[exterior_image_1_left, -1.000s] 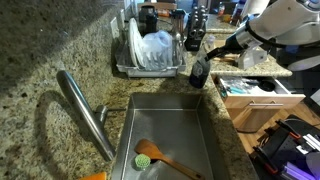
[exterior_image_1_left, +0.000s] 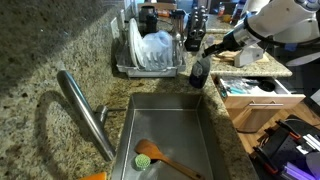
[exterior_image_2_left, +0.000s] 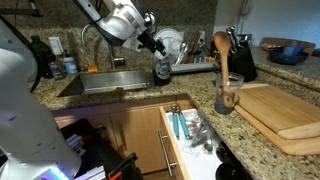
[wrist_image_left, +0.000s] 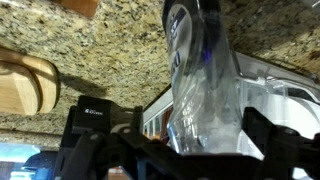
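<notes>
A dark, glossy container (exterior_image_1_left: 200, 72) stands upright on the counter between the sink and the dish rack. Exterior view 2 shows the same container (exterior_image_2_left: 162, 72) beneath my gripper (exterior_image_2_left: 157, 48). In exterior view 1 my gripper (exterior_image_1_left: 208, 50) is just above and to the right of it. From the wrist, a shiny, see-through body (wrist_image_left: 200, 90) fills the space between two dark, widely parted fingers (wrist_image_left: 90, 125). The fingers are open; whether either finger touches that body I cannot tell.
Behind the container stands a dish rack (exterior_image_1_left: 155, 68) with plates. The sink (exterior_image_1_left: 165, 115) holds a wooden spoon (exterior_image_1_left: 168, 160) and a green scrubber. An open drawer (exterior_image_1_left: 262, 100) juts out below the counter. A clear cup (exterior_image_2_left: 228, 95) with wooden utensils stands by cutting boards (exterior_image_2_left: 265, 110).
The gripper has risen slightly and shifted a little over the last second. The dark container appears to stand in the same place.
</notes>
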